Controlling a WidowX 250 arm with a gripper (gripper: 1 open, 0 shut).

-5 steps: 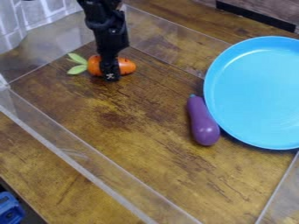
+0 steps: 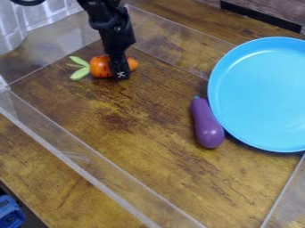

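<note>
My black gripper (image 2: 117, 69) reaches down from the top onto an orange toy carrot (image 2: 102, 67) with pale green leaves, which lies on the wooden surface at upper left. The fingers surround the carrot; whether they are shut on it is hard to tell.
A large blue plate (image 2: 256, 93) lies at the right. A purple toy eggplant (image 2: 206, 123) rests to its lower left. Clear plastic walls edge the surface on the left, and a blue object (image 2: 7, 212) sits at bottom left. The middle of the wood is clear.
The gripper has moved slightly to the right over the carrot, towards its tip; the carrot has shifted very slightly. The plate and eggplant are unmoved.
</note>
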